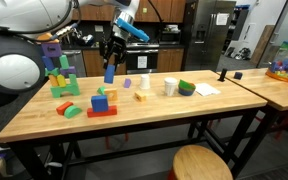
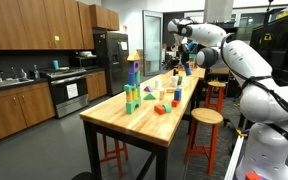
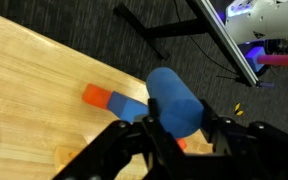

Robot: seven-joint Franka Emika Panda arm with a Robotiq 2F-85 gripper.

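Observation:
A blue cylinder (image 3: 174, 100) with a rounded end hangs between the dark fingers in the wrist view. In exterior view 1 my gripper (image 1: 111, 62) is shut on this cylinder (image 1: 110, 74), holding it roughly upright above the table. Below, in the wrist view, a blue block (image 3: 126, 107) lies on a longer red block (image 3: 96, 96), partly hidden by the cylinder. That same pair, blue block (image 1: 100, 103) over red block (image 1: 102, 112), sits near the table's front edge in exterior view 1.
A stack of coloured blocks (image 1: 62, 80) stands at the table's left. Green and red pieces (image 1: 72, 111) lie in front of it. White cups (image 1: 170, 86) and a green bowl (image 1: 186, 88) are farther right. Bare wood (image 1: 184, 103) lies at the right front.

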